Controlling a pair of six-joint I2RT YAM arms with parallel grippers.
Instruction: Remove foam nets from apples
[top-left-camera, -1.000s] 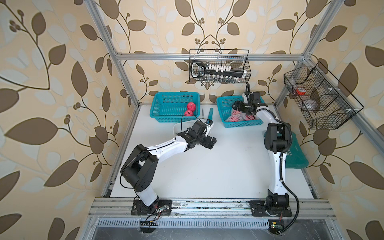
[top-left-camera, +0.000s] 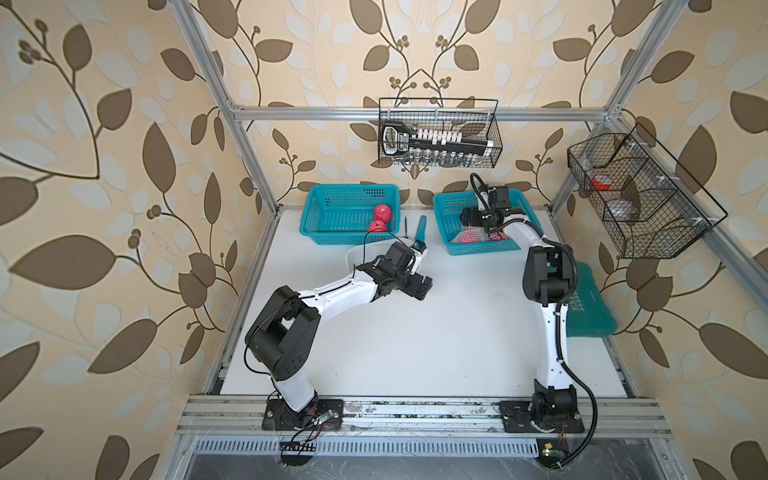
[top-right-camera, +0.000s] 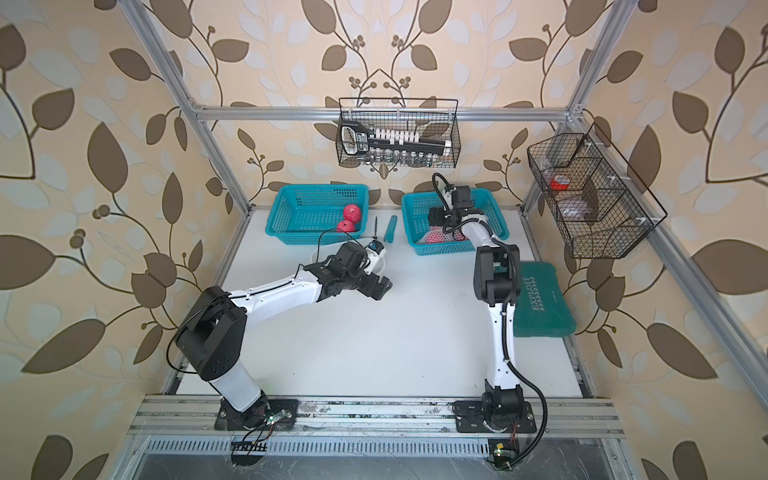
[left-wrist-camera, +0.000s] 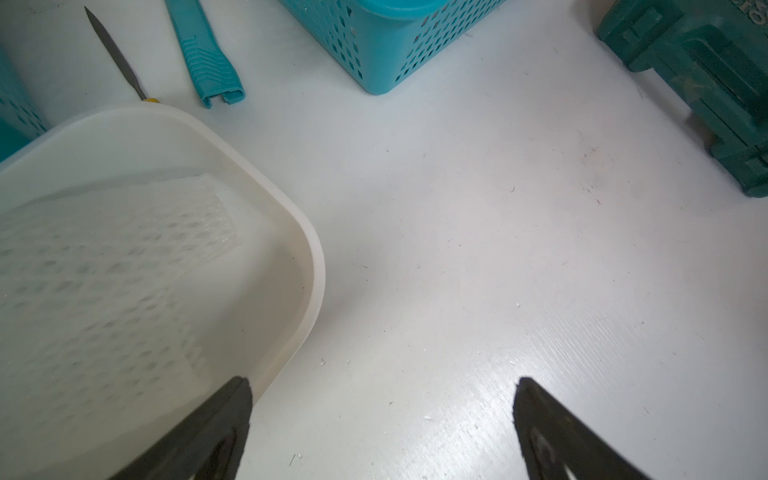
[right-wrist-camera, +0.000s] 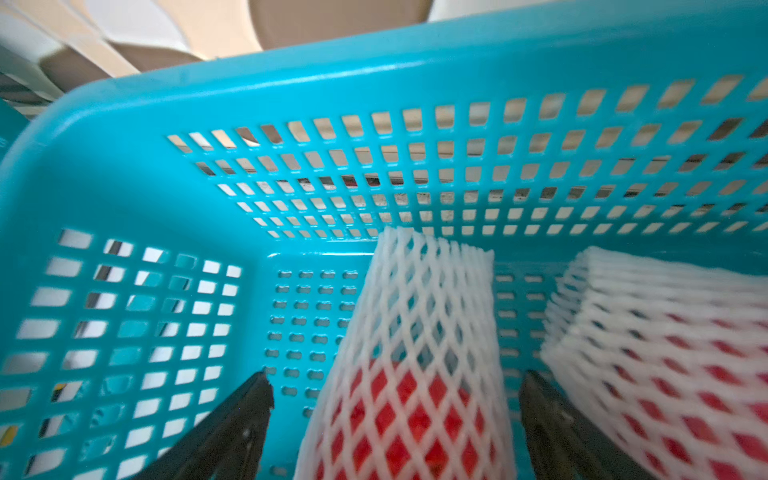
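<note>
Inside the right teal basket (right-wrist-camera: 360, 64), a red apple in a white foam net (right-wrist-camera: 420, 376) lies between the parted fingers of my right gripper; no grip on it shows. To its right is another netted apple (right-wrist-camera: 672, 352). Over the table's middle, my left gripper is open and empty, beside a white tray (left-wrist-camera: 316, 272) holding a loose foam net (left-wrist-camera: 120, 240). Two bare red apples (top-left-camera: 382, 213) sit in the left teal basket (top-left-camera: 320, 238).
A thin knife (left-wrist-camera: 116, 52) and a teal handle-like piece (left-wrist-camera: 204, 56) lie between the baskets. A green case (top-right-camera: 544, 304) stands at the right edge. The table's front middle is clear.
My right gripper has shifted a little left and lower within the right basket. The left arm has barely moved.
</note>
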